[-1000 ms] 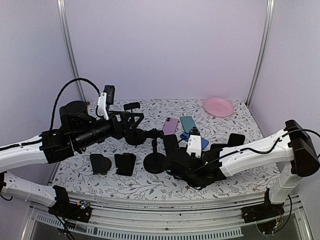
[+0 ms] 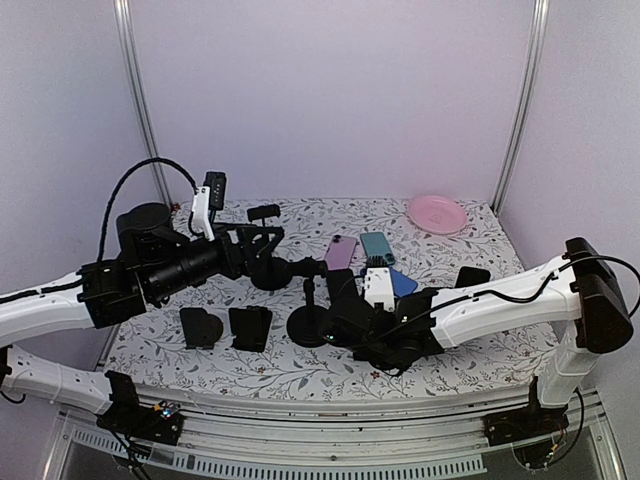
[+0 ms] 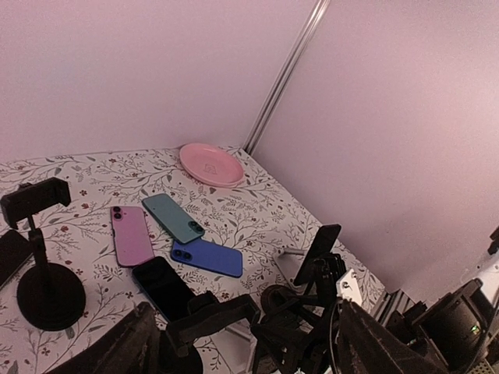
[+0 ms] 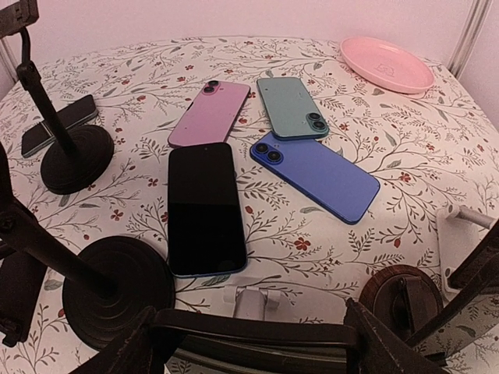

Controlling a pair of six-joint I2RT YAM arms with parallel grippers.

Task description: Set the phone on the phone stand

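Observation:
In the top view my left gripper (image 2: 276, 236) stands open at the left, high above the table, with nothing held. My right gripper (image 2: 334, 322) is low near the middle stand and mostly hidden by its own body. In the right wrist view it is shut on a dark slab (image 4: 253, 329) seen nearly edge-on; whether this is a phone I cannot tell. The middle black phone stand has a round base (image 4: 117, 288), just left of the slab. A black phone (image 4: 207, 210) lies face up beyond it. Behind lie pink (image 4: 210, 113), teal (image 4: 290, 107) and blue (image 4: 320, 178) phones.
A second black round-based stand (image 4: 76, 160) stands back left, with a dark phone (image 4: 82, 111) beside it. At the right is a wooden round base (image 4: 380, 290) and a white stand (image 4: 458, 241). The pink plate (image 2: 437, 214) sits at the back right.
My right gripper has shifted slightly left in the top view, toward the middle stand. Beyond its arm a dark panel still shows. The left arm looks almost still.

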